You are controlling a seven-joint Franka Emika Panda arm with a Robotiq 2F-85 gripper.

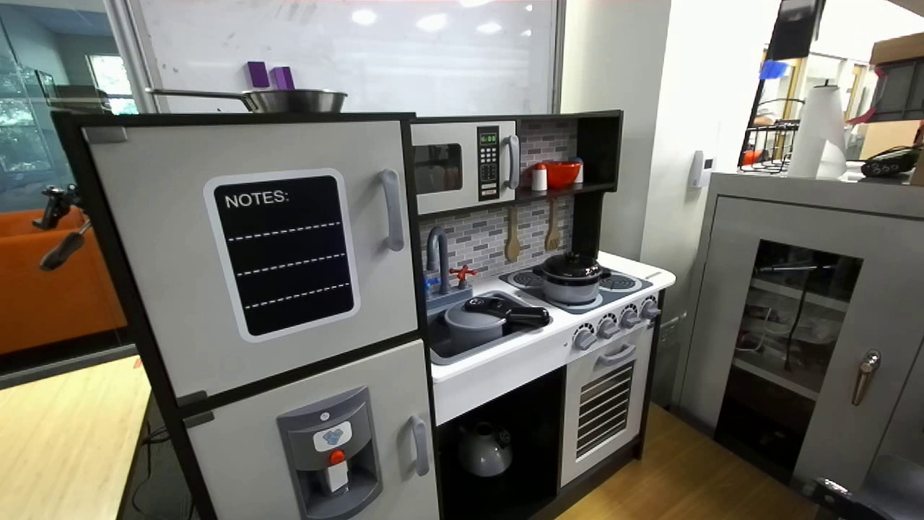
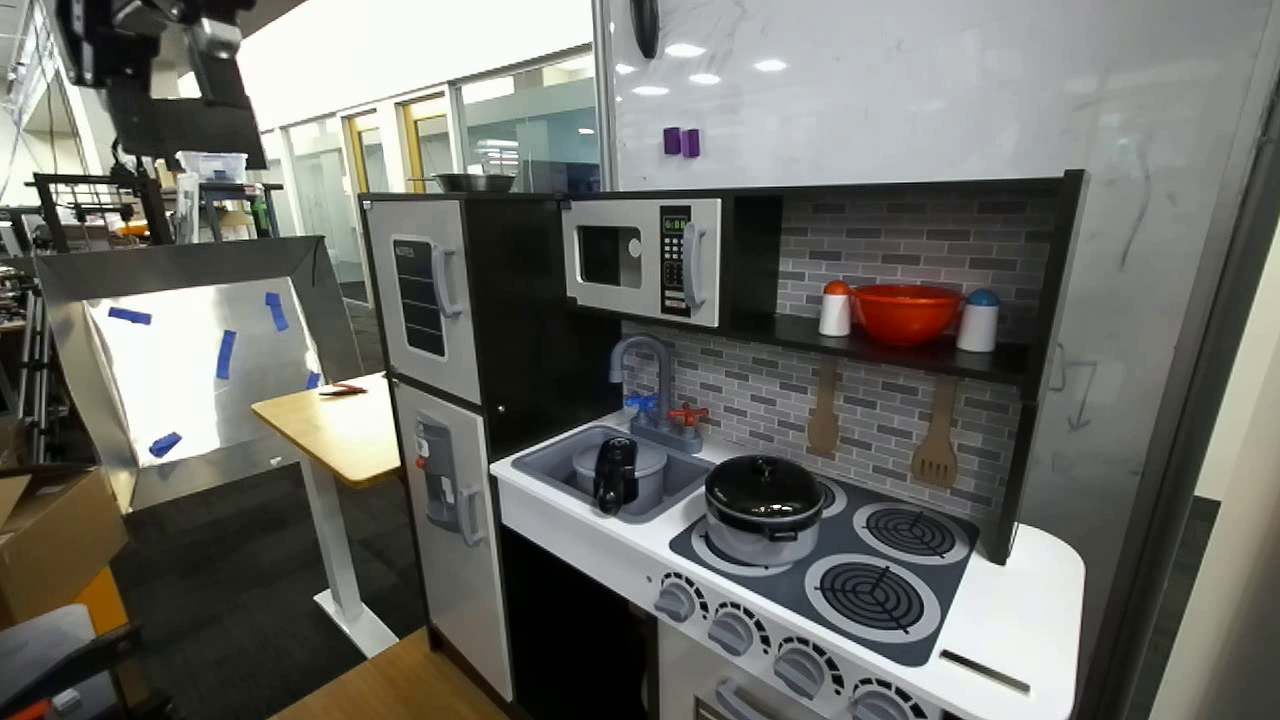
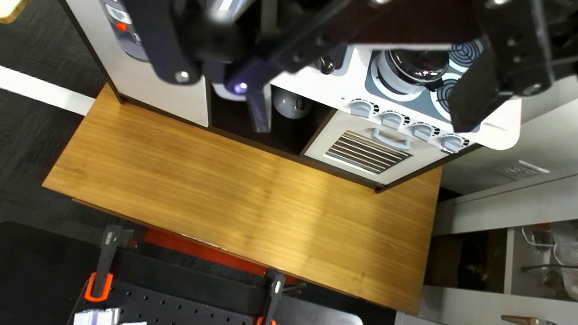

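Note:
My gripper spans the top of the wrist view, its dark fingers wide apart and nothing between them. Beyond it, below, stands a toy kitchen. A lidded grey pot (image 2: 763, 510) with a black lid sits on a front burner of the stove. Another grey pot (image 1: 474, 328), with a black handle, is in the sink (image 2: 540, 454). Under the sink, a grey kettle (image 1: 485, 451) rests in the open compartment. On the shelf are a red bowl (image 2: 902, 314) and two shakers, one orange-topped (image 2: 835, 310) and one blue-topped (image 2: 978, 322).
A metal pan (image 1: 294, 100) lies on top of the fridge (image 1: 364, 364). Two wooden utensils hang on the back wall, a spoon (image 2: 823, 414) and a spatula (image 2: 936, 446). The microwave (image 2: 642, 260) and oven door (image 1: 606, 407) are closed. Wooden floor (image 3: 233, 189) before the kitchen is clear.

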